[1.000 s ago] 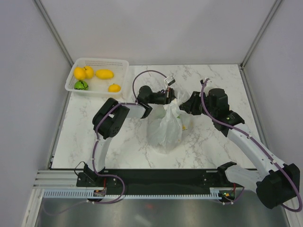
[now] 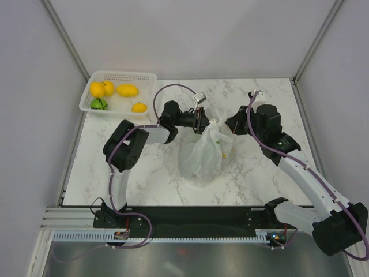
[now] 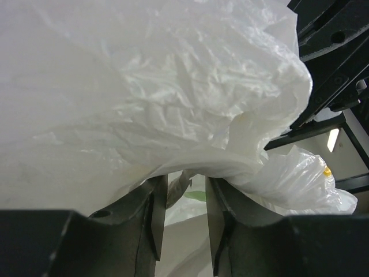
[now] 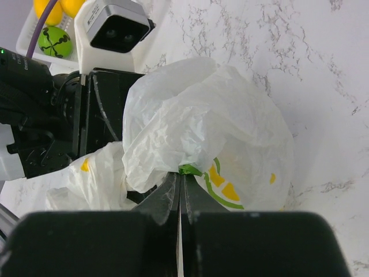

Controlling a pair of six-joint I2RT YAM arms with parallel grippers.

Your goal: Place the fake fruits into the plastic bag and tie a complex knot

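A white plastic bag (image 2: 202,161) with green and yellow printing stands mid-table, its crumpled top between my two grippers. My left gripper (image 2: 199,124) reaches into the top from the left; in the left wrist view its fingers (image 3: 151,213) are part open, with twisted film behind the gap. My right gripper (image 2: 230,126) is at the bag's right; in the right wrist view its fingers (image 4: 170,196) are shut tip to tip just under the crumpled film (image 4: 167,121), with a bit of it pinched between them. The bag's contents are hidden.
A white basket (image 2: 118,108) with several yellow fruits and a green one (image 2: 98,104) sits at the back left. The table (image 2: 268,184) is clear at the front right and far right.
Both grippers have shifted slightly: the left one a little toward the left, the right one a little up the top view. The bag stands about where it was.
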